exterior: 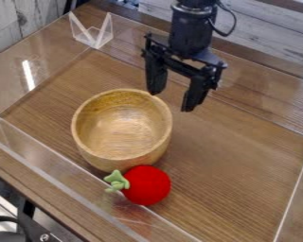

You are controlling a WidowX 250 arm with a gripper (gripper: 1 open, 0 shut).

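My black gripper (176, 87) hangs over the upper middle of the table, behind and above a tan bowl (121, 125), its two fingers spread apart with nothing seen between them. The bowl is empty. In front of it, at the lower middle, lies a red fruit or vegetable with a green top (148, 185), like a strawberry or tomato, apart from my gripper.
The wooden table (237, 161) is mostly clear to the right and at the upper left. A small clear plastic object (92, 30) stands at the back left. Table edges run along the left and bottom right.
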